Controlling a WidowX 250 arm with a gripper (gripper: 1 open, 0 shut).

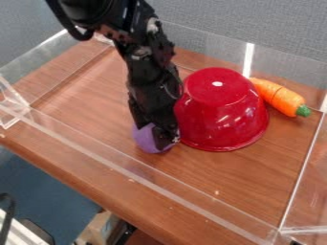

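Note:
My black gripper (pixel 159 126) reaches down onto a purple object (pixel 144 138) at the middle of the wooden surface, covering much of it; whether the fingers are closed on it is hard to see. A large red bowl (pixel 220 107) lies upside down just to the right of the gripper, very close to it or touching.
An orange toy carrot (pixel 273 94) lies behind the bowl at the right. Clear plastic walls border the wooden surface (pixel 76 105). The left part and the front right of the surface are free.

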